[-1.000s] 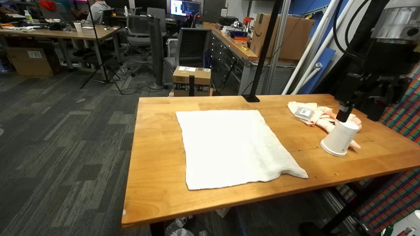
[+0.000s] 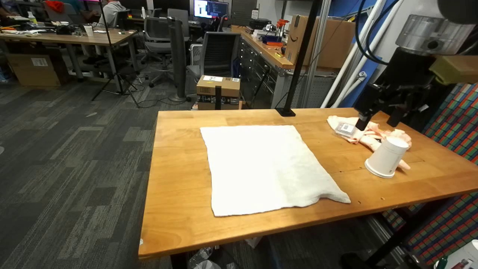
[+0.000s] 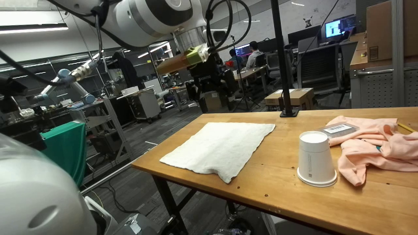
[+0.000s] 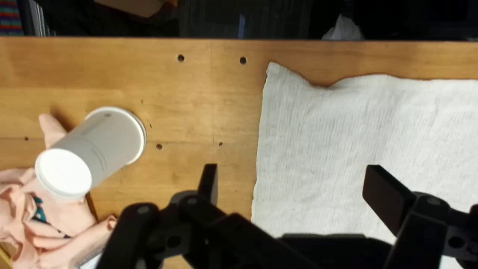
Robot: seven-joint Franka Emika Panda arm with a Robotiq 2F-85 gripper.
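A white cloth (image 2: 264,170) lies spread nearly flat on the wooden table, its front right corner slightly rumpled. To the right of it, a white paper cup (image 3: 314,160) stands upside down. Behind and beside the cup is a crumpled peach cloth (image 3: 372,147), with a small clear packet (image 3: 340,129) that has a barcode label on it. My gripper is open and empty, raised above the table. From the wrist camera, one finger (image 4: 208,186) shows over bare wood and the other over the white cloth; the cup is off to the left.
A black post (image 2: 293,67) rises from the table's back edge. Bare wood (image 2: 179,179) lies left of the white cloth, and a clear strip (image 4: 215,112) separates that cloth from the cup. At the right back, a yellow stick (image 3: 406,127) lies by the peach cloth.
In exterior view 1 my gripper has shifted left and somewhat higher, away from the cup. The white cloth, cup and peach cloth look the same as before.
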